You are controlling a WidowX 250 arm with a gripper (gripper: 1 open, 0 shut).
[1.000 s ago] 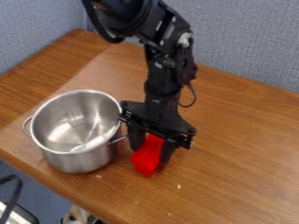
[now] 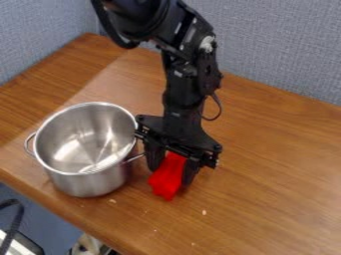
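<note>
A red object (image 2: 168, 176) is low on the wooden table, just right of a steel pot (image 2: 83, 149) with side handles. My black gripper (image 2: 172, 166) is lowered over it from above, shut on the red object, whose upper part is hidden by the gripper. The pot's right handle is close beside the gripper.
The wooden table (image 2: 273, 179) is clear to the right and at the back left. A padded grey wall (image 2: 280, 45) runs behind it. At the lower left, beyond the table's edge, some dark cable and hardware show.
</note>
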